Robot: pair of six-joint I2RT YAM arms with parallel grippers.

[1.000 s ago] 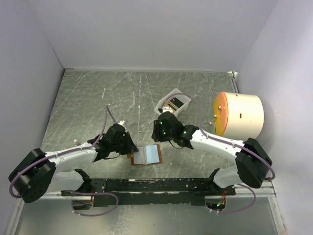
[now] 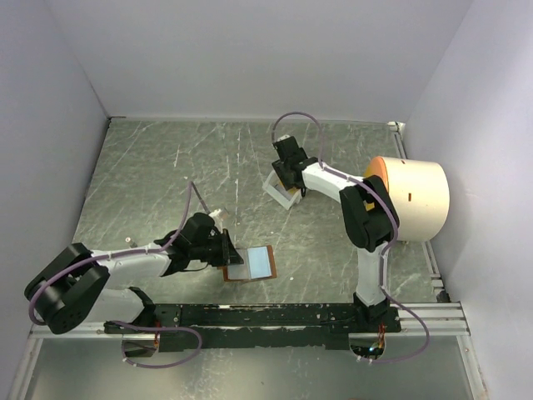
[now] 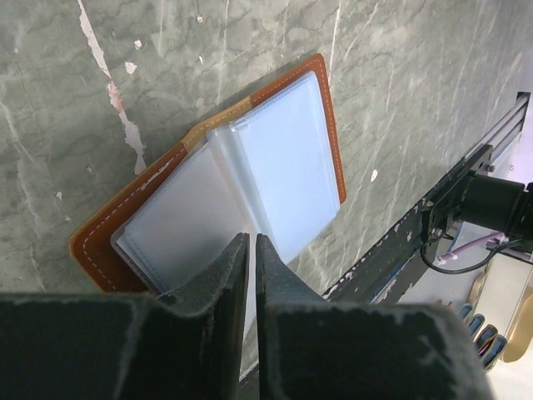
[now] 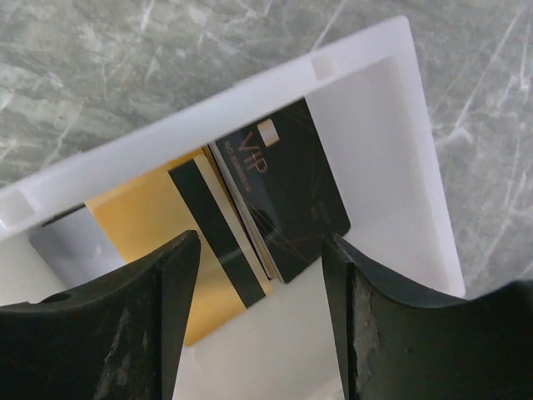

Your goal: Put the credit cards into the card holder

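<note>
The brown card holder (image 2: pixel 271 251) lies open near the front of the table, its clear sleeves (image 3: pixel 287 158) facing up. My left gripper is at its left half, shut with a thin clear sleeve between the fingers. Farther back, a white tray (image 2: pixel 272 192) holds the cards. In the right wrist view a black VIP card (image 4: pixel 291 179) lies beside a gold card (image 4: pixel 141 212) with a dark stripe, and a grey card (image 4: pixel 77 250) shows at the left end. Over the tray my right gripper stands open, nothing between its fingers.
A cream cylinder (image 2: pixel 425 200) with an orange face stands at the right, close to the right arm. Bare table (image 2: pixel 166 175) spreads over the back left, and the strip between tray and holder is clear.
My right gripper has travelled from beside the holder back to the tray, which its arm now partly covers. The left gripper and the holder are almost unmoved.
</note>
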